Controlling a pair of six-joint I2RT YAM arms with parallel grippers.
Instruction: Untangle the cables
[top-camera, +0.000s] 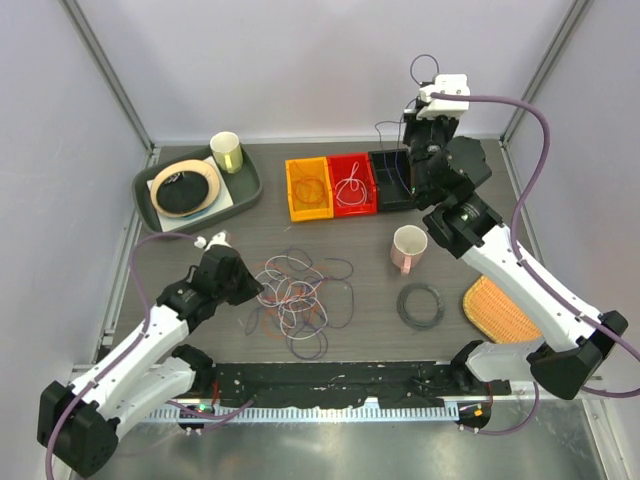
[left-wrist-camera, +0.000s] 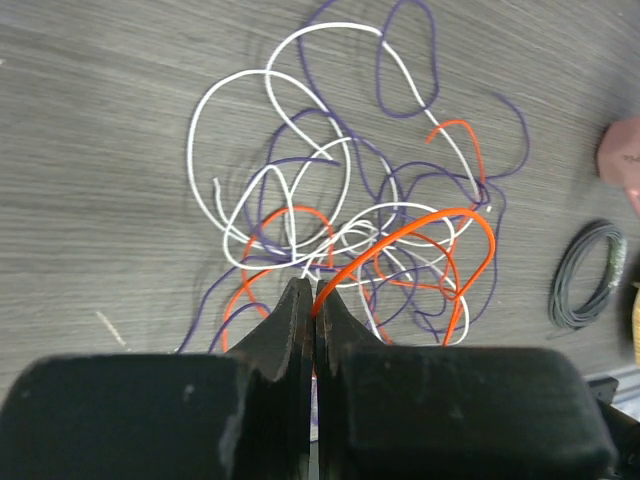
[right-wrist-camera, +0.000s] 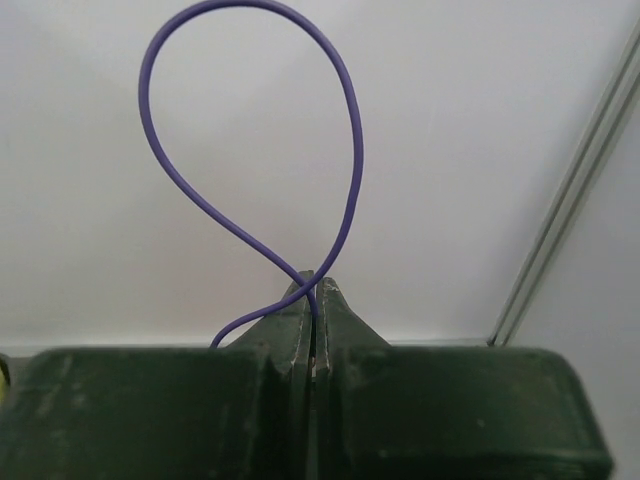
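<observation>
A tangle of white cable (left-wrist-camera: 192, 160), purple cable (left-wrist-camera: 378, 75) and orange cable (left-wrist-camera: 442, 214) lies on the table, seen in part in the left wrist view. The orange cable arches up out of it to the tips of my left gripper, which is shut on it at the tangle's left side. High above the black bin (top-camera: 393, 195), my right gripper is shut on a separate purple cable (right-wrist-camera: 357, 150). That cable makes a tall loop over the fingertips, and part of it hangs down over the black bin in the top view.
An orange bin (top-camera: 291, 190) and a red bin (top-camera: 350, 208) each hold cable. Right of the tangle stand a pink mug (top-camera: 408, 245), a grey coil (top-camera: 408, 310) and a tan woven piece (top-camera: 505, 312). A green tray (top-camera: 250, 185) with a cup occupies the back left.
</observation>
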